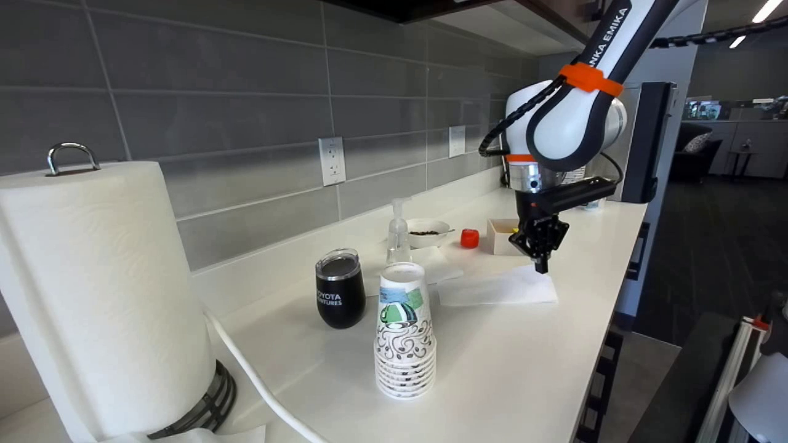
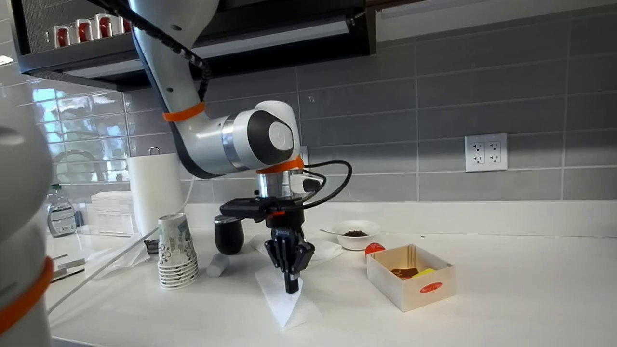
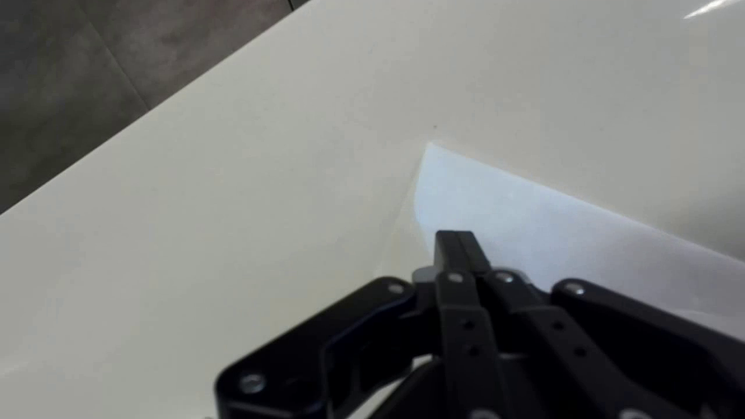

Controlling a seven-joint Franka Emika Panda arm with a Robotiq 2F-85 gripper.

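Note:
A thin white paper sheet [image 1: 498,291] rests on the counter, its right-hand part raised toward the fingertips of my gripper [image 1: 543,267]. In exterior view 2 the sheet [image 2: 280,298] looks bent into a pointed shape beneath and beside the gripper [image 2: 292,287]. My gripper has its fingers together in the wrist view, and the sheet [image 3: 510,199] runs right up to their tips. It is shut on the sheet's edge as far as shows; the pinch itself is hidden by the fingers.
An open wooden box [image 2: 399,292] stands right of the gripper, with a red object [image 2: 374,248] and a white bowl [image 2: 355,228] behind. Stacked paper cups [image 1: 404,332] and a black tumbler [image 1: 340,289] stand on the other side. The counter's front edge is bare.

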